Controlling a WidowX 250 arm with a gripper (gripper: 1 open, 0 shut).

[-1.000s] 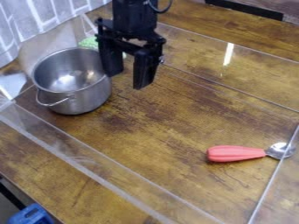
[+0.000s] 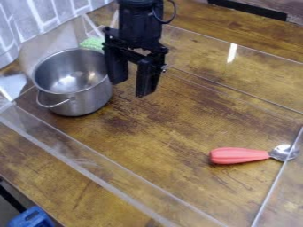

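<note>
My black gripper hangs in the upper middle of the camera view, just right of a steel pot and partly in front of a green object behind it. Whether its fingers are open or shut is unclear, and I see nothing clearly held. A spoon with a red handle and a metal head lies at the right of the wooden table.
A white object is at the left edge by the pot. A blue object sits at the bottom-left corner. Clear panels run along the table's sides. The middle and back right of the table are free.
</note>
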